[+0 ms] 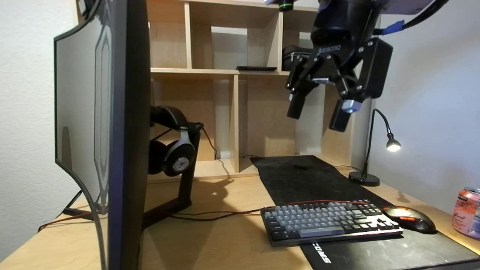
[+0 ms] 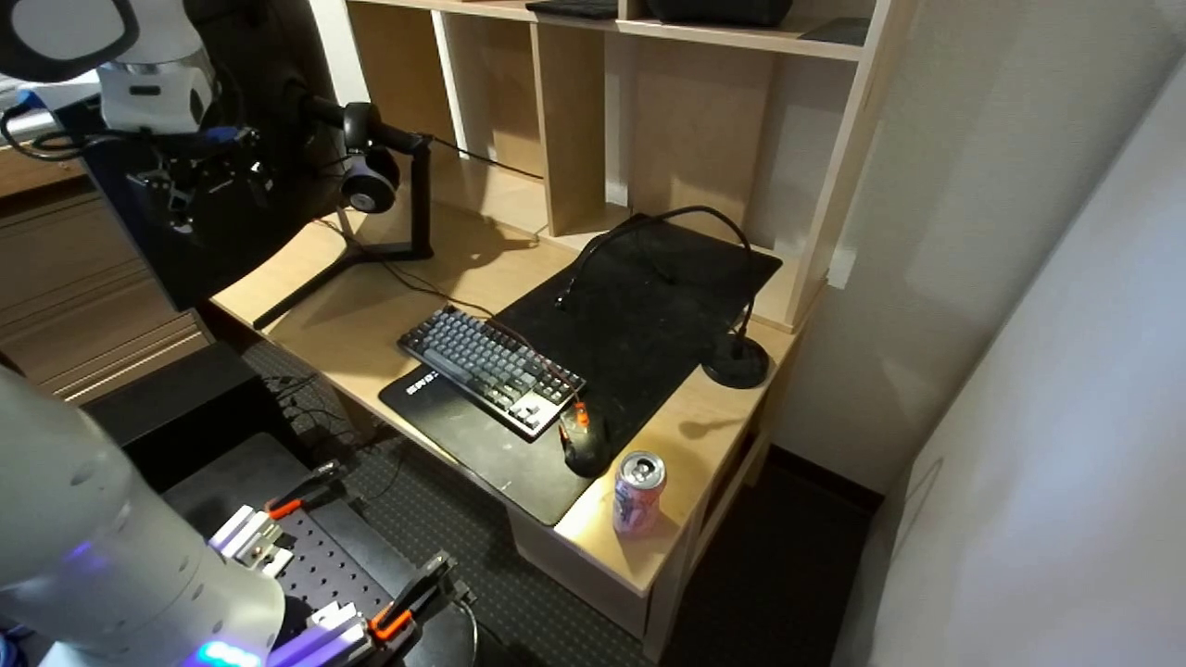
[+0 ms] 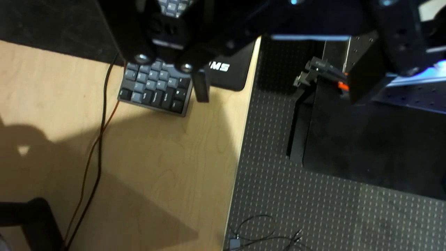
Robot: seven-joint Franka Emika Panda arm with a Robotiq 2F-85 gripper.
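My black gripper (image 1: 315,119) hangs in the air over the desk, its two fingers apart and nothing between them. Seen from the second exterior view, it is a dark shape near the monitor (image 2: 145,222), at upper left. In the wrist view one fingertip (image 3: 202,92) shows in front of the desk near the keyboard corner, and the other shows over the floor side. Below lies a grey and black keyboard (image 1: 330,220) on a long black desk mat (image 1: 310,177). To its right sit a black mouse (image 1: 411,219) and a pink can (image 2: 639,497).
Headphones (image 1: 177,155) hang on the monitor's stand arm. A lit desk lamp (image 1: 365,178) stands by the right wall. Wooden shelving (image 1: 234,121) rises behind the desk. Cables (image 3: 100,146) run across the bare wood, which is otherwise clear left of the keyboard.
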